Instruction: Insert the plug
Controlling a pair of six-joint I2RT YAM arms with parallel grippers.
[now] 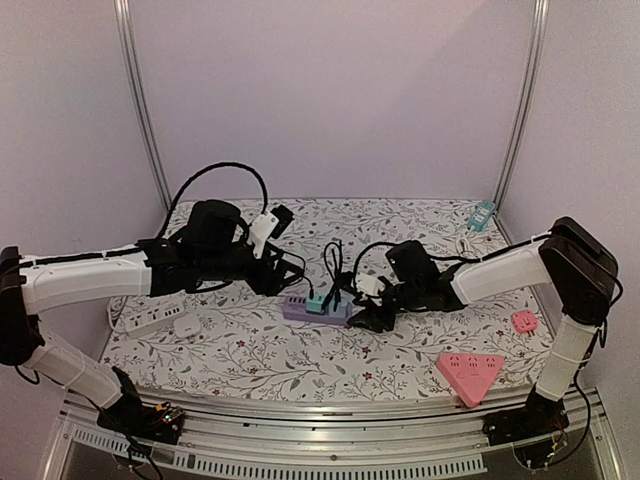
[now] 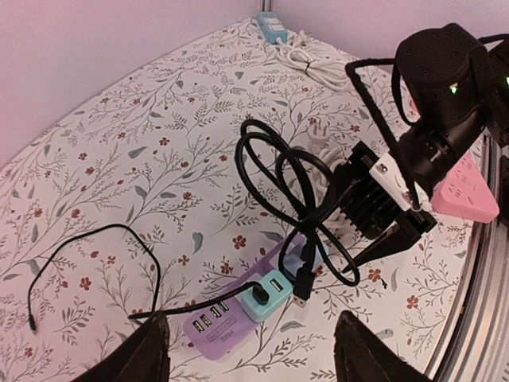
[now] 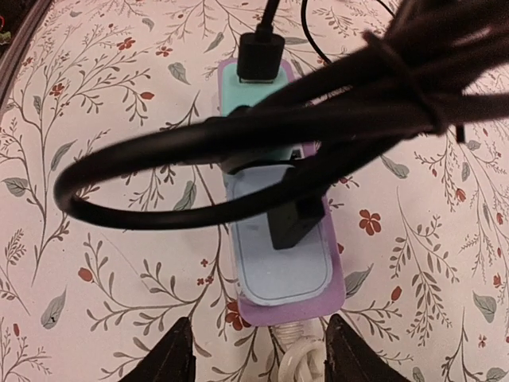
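A purple power strip (image 2: 216,338) with a teal middle block (image 2: 274,296) lies on the patterned cloth. One black plug (image 3: 259,57) stands on the teal block, its thin cable leading off. A second black plug (image 2: 304,280), with a metal tip showing, is beside that block under a looped black cable (image 2: 306,187); whether it touches the strip I cannot tell. My left gripper is open above and left of the strip, empty. Near the strip's right end, my right gripper stands open, no plug between its fingers.
To the right are a pink triangular strip (image 1: 470,375) and a small pink block (image 1: 524,321). A white strip (image 1: 155,318) lies at left; a teal strip (image 1: 481,215) is at the back right. The front middle of the cloth is clear.
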